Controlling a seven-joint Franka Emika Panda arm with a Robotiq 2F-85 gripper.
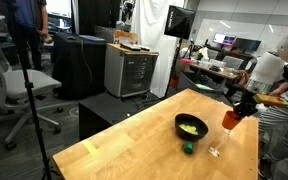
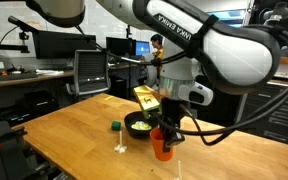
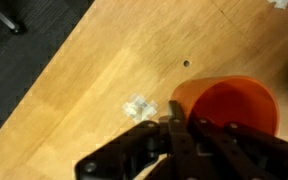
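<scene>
An orange cup (image 1: 230, 120) is at the right end of the wooden table in exterior view 1, with my gripper (image 2: 166, 130) shut on its rim. The wrist view looks partly into the cup (image 3: 234, 105), whose near wall meets the dark fingers. Whether the cup's base touches the table cannot be told. To the left of it in exterior view 1 stands a black bowl (image 1: 191, 131) with something yellow-green inside. A small dark green object (image 1: 188, 148) lies just in front of the bowl.
Small white tape-like marks (image 3: 139, 108) lie on the wooden table (image 1: 134, 145) near the cup. The table's left part is bare in exterior view 1. A black edge shows at the wrist view's right border.
</scene>
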